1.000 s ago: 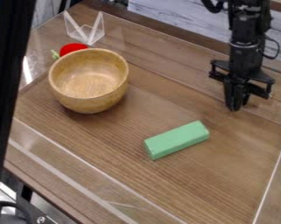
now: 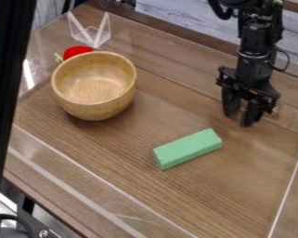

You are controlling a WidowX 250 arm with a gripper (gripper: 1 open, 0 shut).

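My black gripper (image 2: 247,107) hangs low over the right part of the wooden table, its fingers pointing down near the tabletop; the dark fingers stand apart, open. A wooden bowl (image 2: 93,84) sits at the left. A green block (image 2: 187,148) lies in front of and left of the gripper, apart from it. A red object with a green tip (image 2: 77,54), like a vegetable, lies behind the bowl.
A clear plastic V-shaped stand (image 2: 90,30) stands at the back left. Pale boards line the table's back edge. The middle and front of the table are clear apart from the green block.
The gripper has moved slightly toward the front and left, lower in the view. The bowl, green block and red object have not moved.
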